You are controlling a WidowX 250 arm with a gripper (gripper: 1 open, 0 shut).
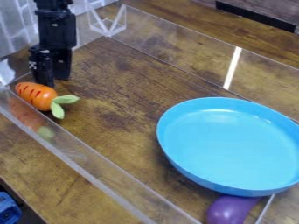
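Note:
My black gripper (51,61) points down at the upper left of the wooden board, low by the surface, just behind an orange toy carrot (35,95) with green leaves. Its fingers are dark and hard to make out; I see nothing held between them. A large blue plate (228,144) fills the right side.
Clear plastic walls border the area. A purple toy eggplant (232,208) lies at the bottom right below the plate. The middle of the board is free. A blue object (7,207) is at the lower left edge.

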